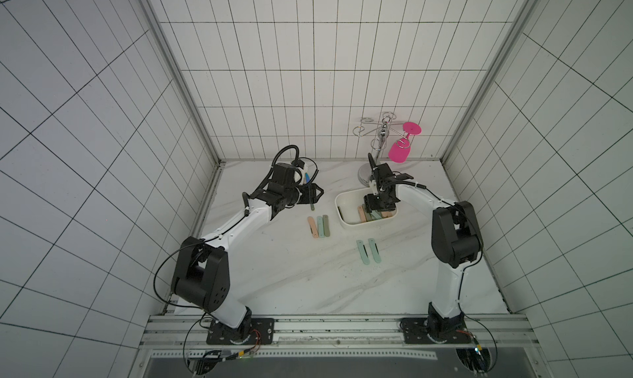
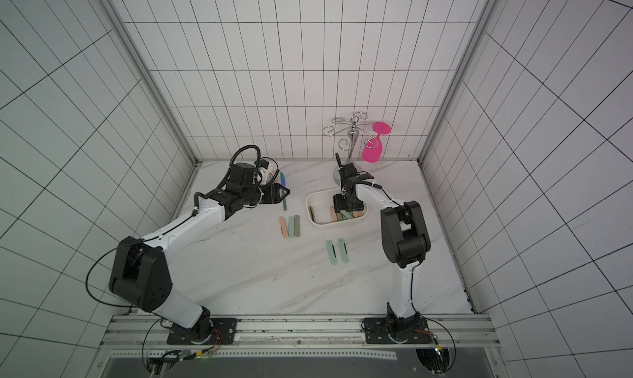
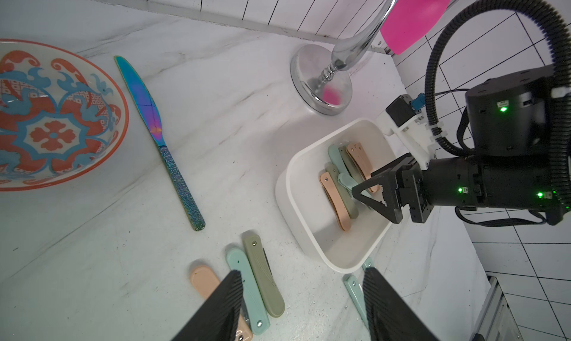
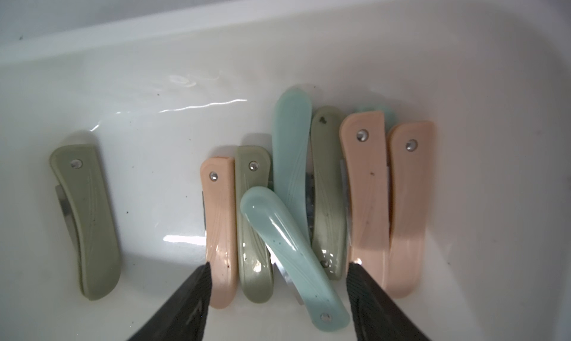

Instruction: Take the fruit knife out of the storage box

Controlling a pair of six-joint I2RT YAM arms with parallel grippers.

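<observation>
A white storage box (image 3: pixel 294 210) holds several folded fruit knives in pink, olive and mint. In the right wrist view a mint knife (image 4: pixel 288 251) lies diagonally across others, and a lone olive knife (image 4: pixel 95 222) lies apart at the left. My right gripper is over the box, fingers apart around the lower part of that mint knife, not visibly closed on it. My left gripper hangs open left of the box, with folded knives on the table below it.
A patterned bowl (image 3: pixel 47 115), a table knife (image 3: pixel 178 180) and a chrome stand (image 3: pixel 318 82) with a pink utensil stand behind. Two mint knives (image 1: pixel 362 251) lie in front of the box. The front of the table (image 1: pixel 303 279) is mostly clear.
</observation>
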